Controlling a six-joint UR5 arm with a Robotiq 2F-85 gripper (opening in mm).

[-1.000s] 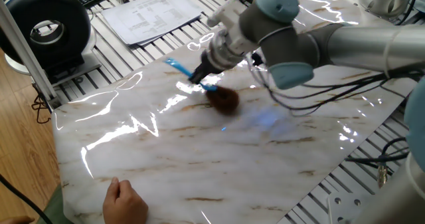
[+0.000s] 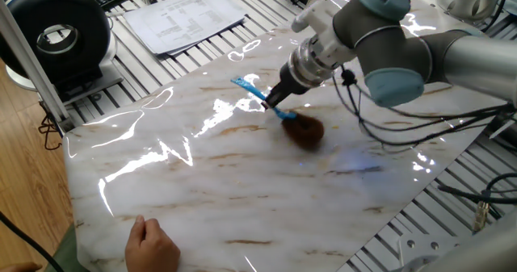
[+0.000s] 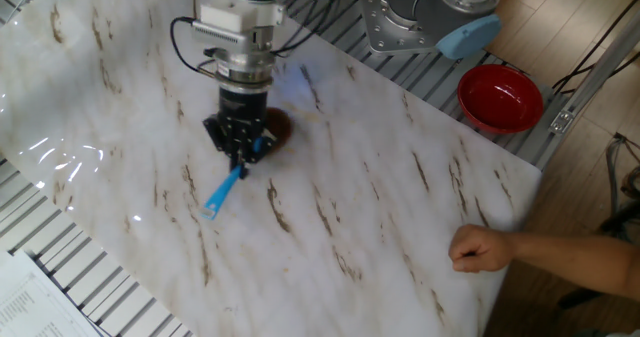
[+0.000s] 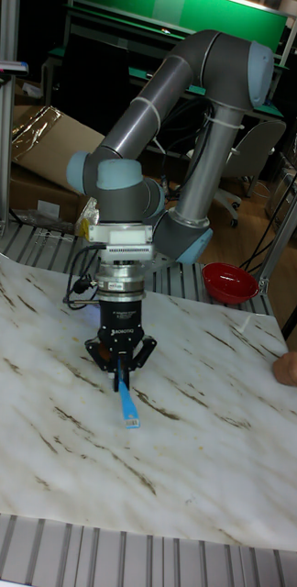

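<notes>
A brush with a blue handle (image 2: pixel 247 86) and a round brown bristle head (image 2: pixel 304 132) is held by my gripper (image 2: pixel 271 103), which is shut on the handle near its middle. In the second exterior view the handle (image 3: pixel 220 194) points toward the papers' side, and the bristle head (image 3: pixel 279 129) is partly behind the gripper (image 3: pixel 240 164). In the third exterior view the handle (image 4: pixel 128 403) slants down from the fingers, the head mostly hidden behind them. Whether the bristles touch the marbled tabletop (image 2: pixel 242 183) cannot be told.
A red bowl (image 3: pixel 500 99) stands beyond the tabletop's edge, near the robot base. A person's fist (image 2: pixel 151 246) rests at the tabletop's near edge. Papers (image 2: pixel 184 19) and a black spool (image 2: pixel 56 31) lie outside the tabletop. Most of the marbled tabletop is bare.
The gripper and brush have moved right, and slightly down, in the first exterior view. The handle now slopes more steeply; the grip has held throughout.
</notes>
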